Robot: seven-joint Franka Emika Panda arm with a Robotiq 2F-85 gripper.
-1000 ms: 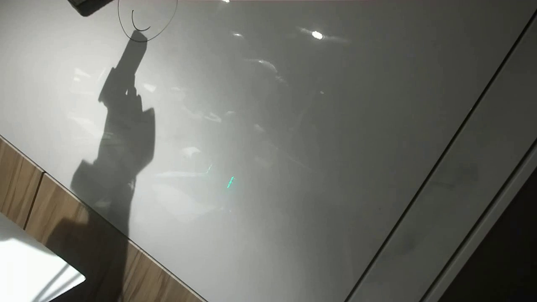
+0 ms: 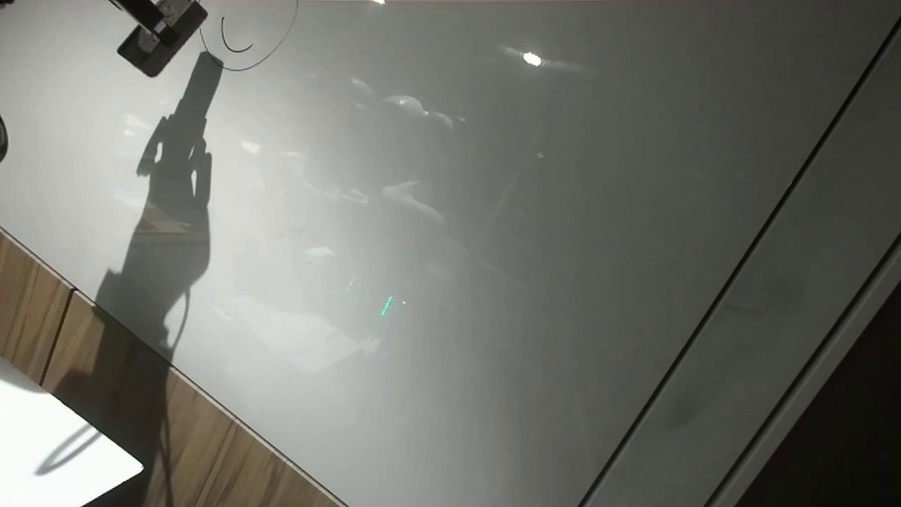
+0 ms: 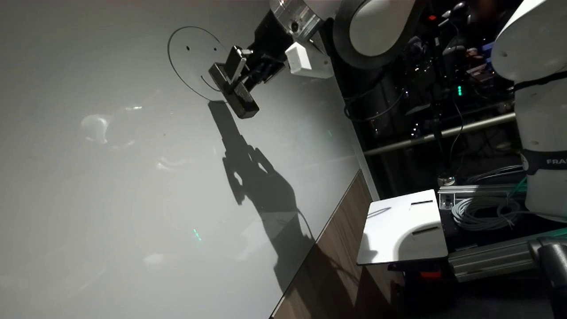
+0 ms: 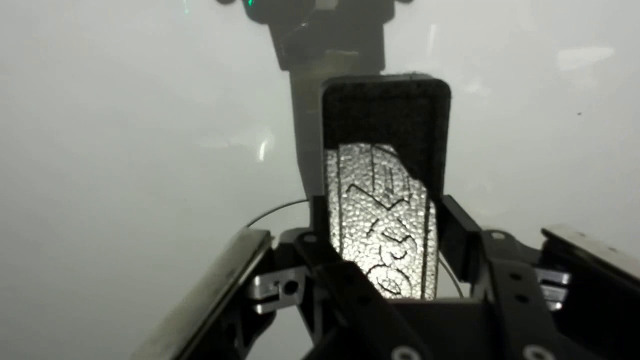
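Gripped across its width, a dark block-shaped eraser (image 4: 384, 120) with raised lettering points away from my gripper in the wrist view. The fingers (image 4: 459, 237) press on both its long sides. From the second exterior view, the eraser (image 3: 243, 103) is near a smiley face drawn (image 3: 168, 50) in black on the whiteboard (image 3: 106, 196); whether it touches the board I cannot tell. Part of the drawing is hidden by the eraser and gripper (image 3: 236, 74). In the first exterior view the eraser (image 2: 152, 55) shows at the upper left, beside the drawn mouth curve (image 2: 236, 49).
Wood-grain panelling (image 2: 219, 439) borders the whiteboard's lower edge. A white flat platform (image 3: 401, 228) stands beside it, with coiled cables (image 3: 481, 212) close by. The arm casts a long shadow over the board, which is otherwise clear apart from the drawing.
The eraser has come further into the first exterior view, moving down and slightly right. The arm's shadow has shifted left, and more of the drawn circle's left side is hidden.
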